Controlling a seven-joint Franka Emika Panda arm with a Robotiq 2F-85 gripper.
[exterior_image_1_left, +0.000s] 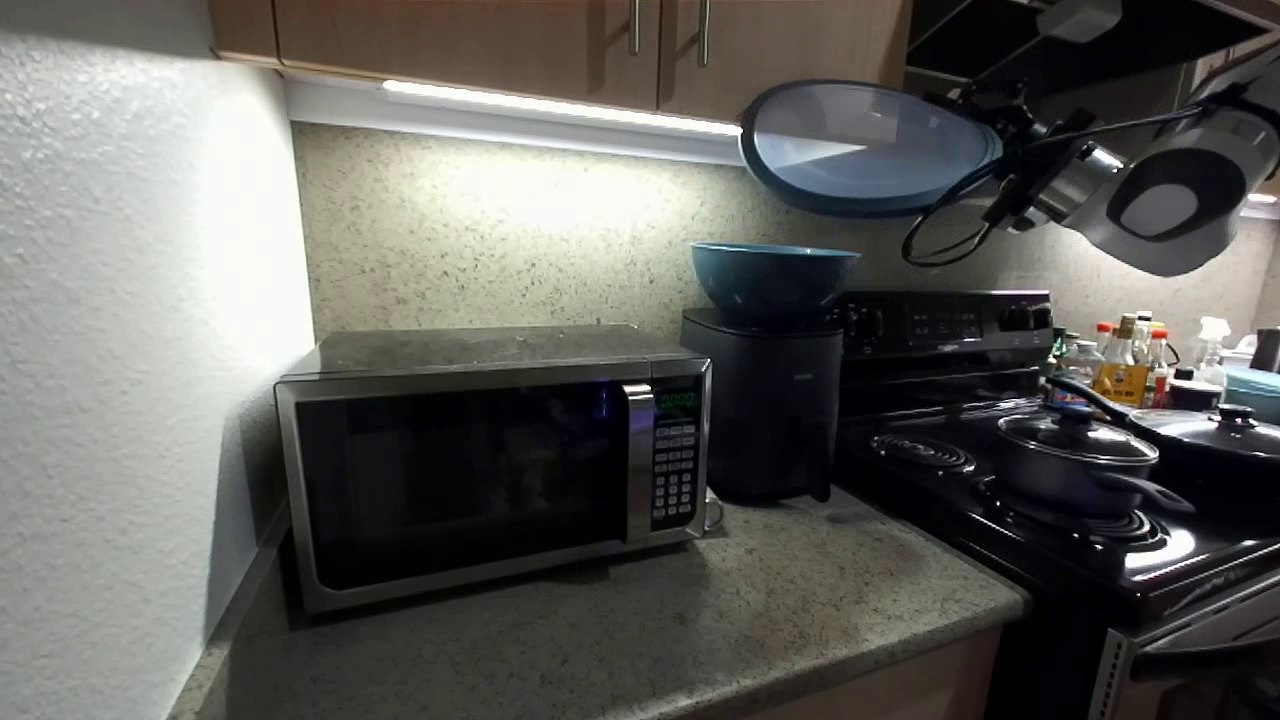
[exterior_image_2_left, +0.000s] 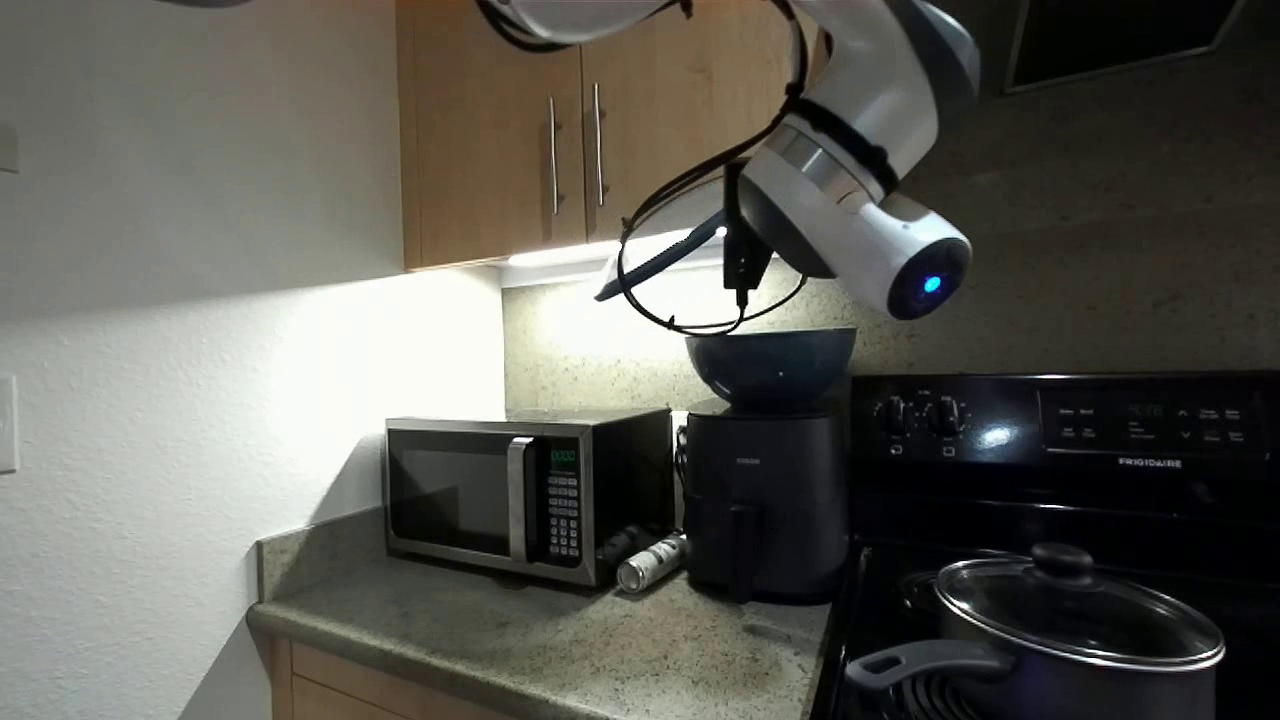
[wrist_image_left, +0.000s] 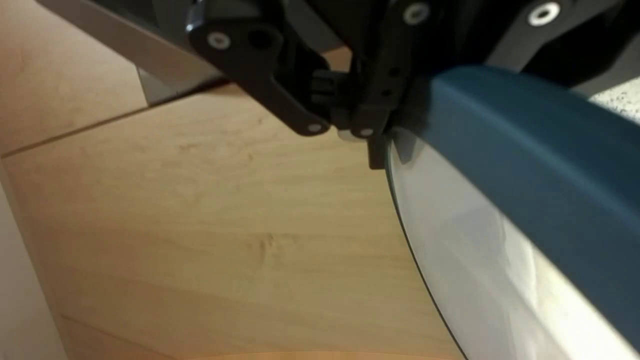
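A round clear lid with a blue rim (exterior_image_1_left: 873, 146) hangs in the air, held at its right edge by my gripper (exterior_image_1_left: 998, 130). In the wrist view, my gripper is shut on the edge of the blue-rimmed lid (wrist_image_left: 540, 138), which runs down and to the right. The second exterior view shows the lid (exterior_image_2_left: 660, 258) nearly edge-on and slanted; the arm hides most of my gripper there. Below the lid, and apart from it, a blue bowl (exterior_image_1_left: 774, 282) sits upright on the black air fryer (exterior_image_1_left: 768, 414). The bowl's inside is hidden.
Wooden cabinets (exterior_image_2_left: 504, 144) are close to the raised lid. A microwave (exterior_image_1_left: 492, 468) stands left of the air fryer, with a can (exterior_image_2_left: 651, 563) lying between them. Lidded cookware, including a pot (exterior_image_1_left: 1074, 462), occupies the stove. The front counter (exterior_image_1_left: 768, 612) is clear.
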